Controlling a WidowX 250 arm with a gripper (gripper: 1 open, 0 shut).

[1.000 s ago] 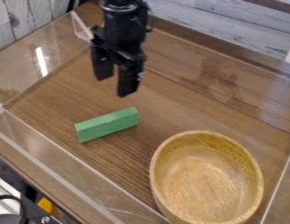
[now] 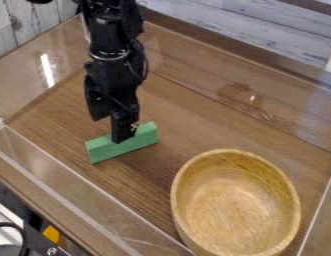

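Note:
A green rectangular block (image 2: 121, 144) lies at an angle on the wooden surface, left of centre. The black gripper (image 2: 110, 118) hangs low just over it, its fingers open on either side near the block's upper part; whether they touch the block is unclear.
A round tan bowl (image 2: 235, 200) sits at the lower right, apart from the block. The wooden table (image 2: 195, 75) is otherwise clear at the back and right. White plank walls stand at the back and upper left.
The arm has moved down and toward the viewer, to the left, coming to hang just over the green block. The block and bowl have not moved.

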